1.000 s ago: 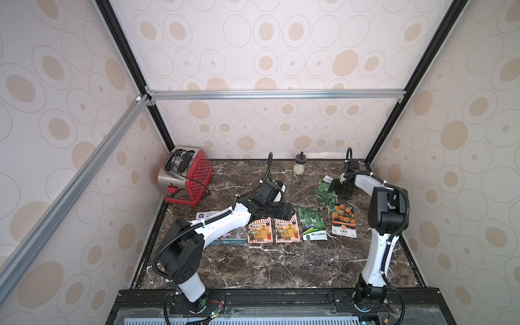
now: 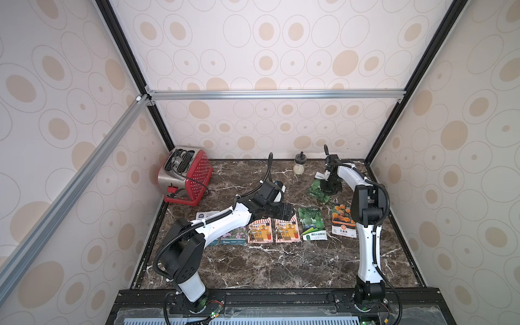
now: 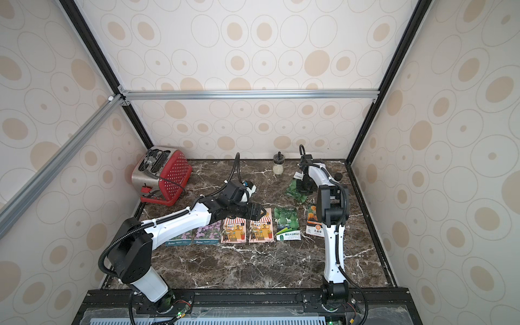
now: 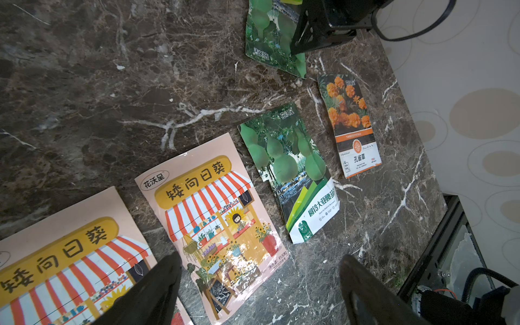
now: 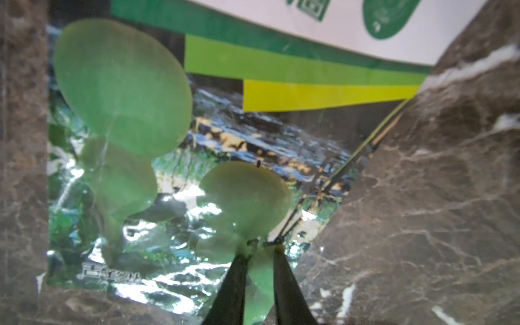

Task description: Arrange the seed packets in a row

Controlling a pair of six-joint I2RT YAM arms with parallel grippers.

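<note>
A row of packets crosses the table: pink-flower packets (image 3: pixel 207 231) at its left, two orange sunflower packets (image 2: pixel 260 231) (image 2: pixel 287 231), a green gourd packet (image 2: pixel 312 221), and a marigold packet (image 2: pixel 344 219) at the right. Above the sunflower packets, my left gripper is open, its fingers wide apart and empty. A second green packet (image 5: pixel 162 178) lies askew behind the row, face up. My right gripper is over its edge, the fingers close together with a narrow gap. Whether they pinch the packet cannot be made out.
A red toaster (image 2: pixel 187 176) stands at the back left. A small jar (image 2: pixel 299 163) with a dark lid is at the back, left of the loose packet. Bare marble (image 2: pixel 287 268) lies in front of the row.
Over the last second my right gripper moved left, and the loose green packet shifted left, away from the marigold packet. The left arm stayed still.
</note>
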